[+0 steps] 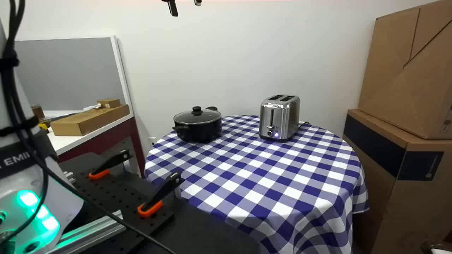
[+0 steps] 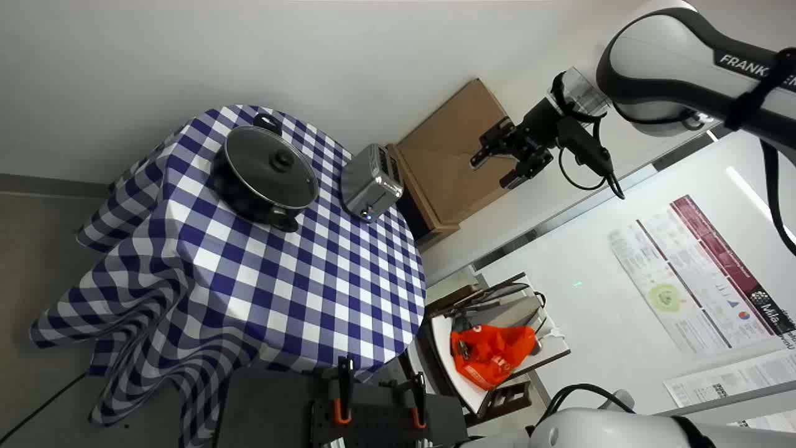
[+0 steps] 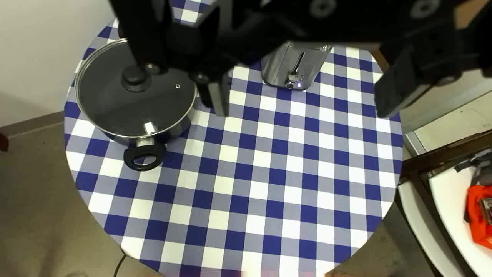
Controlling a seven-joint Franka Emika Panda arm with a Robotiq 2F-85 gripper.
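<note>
A black pot with a glass lid and a dark knob stands on the left part of the round table; the lid sits on it in the wrist view. To its right is a silver toaster with a small lit light on its front and its lever down. Well above the tabletop hangs my gripper, open, its fingers wide apart and nothing between them. The wrist view shows its fingers over the cloth, hiding the upper part of the toaster. Only the fingertips show at the top of exterior view 1.
A blue and white checked cloth covers the table, its front and middle clear. Cardboard boxes stack close on the right. Black clamps with orange pads stand at the mount beside the table. A wall rises behind.
</note>
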